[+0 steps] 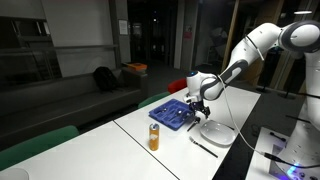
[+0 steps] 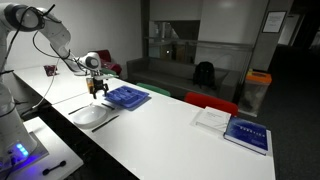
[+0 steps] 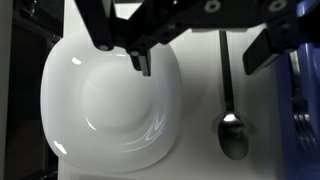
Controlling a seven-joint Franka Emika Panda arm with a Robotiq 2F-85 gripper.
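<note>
My gripper is open over the table, its two dark fingers wide apart with nothing between them. A spoon with a dark handle lies below it in the wrist view, the handle running up into the gap between the fingers. A white plate is left of the spoon, partly covered by the gripper. At the right edge shows a blue tray with metal cutlery in it. In exterior view 1 the gripper hangs between the blue tray and the plate.
A dark-handled utensil lies on the table in front of the plate. An orange can stands nearer the middle. At the far side of exterior view 2 lies a blue book beside a white box. Much of the white table is bare.
</note>
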